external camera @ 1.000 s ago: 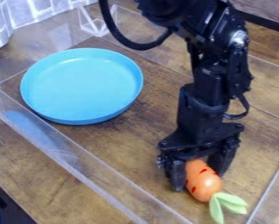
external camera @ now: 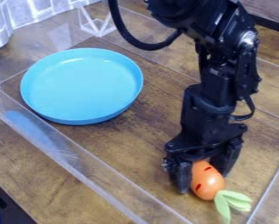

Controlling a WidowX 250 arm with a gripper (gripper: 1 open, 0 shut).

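Observation:
My black gripper (external camera: pixel 200 157) is down at the right of the view, its fingers around an orange plush carrot (external camera: pixel 207 182) with green fabric leaves (external camera: pixel 233 200) pointing toward the bottom right. The carrot lies on the wooden floor of the workspace. Whether the fingers are closed tight on it is hard to tell, as the gripper body hides their tips.
A round light blue plate (external camera: pixel 80 85) lies at the upper left, apart from the carrot. A clear plastic edge runs along the left and bottom. Bare wood (external camera: pixel 118 149) is free between plate and gripper.
My gripper has shifted very slightly around the carrot, whose body now shows a little differently beneath it. The plate has not moved.

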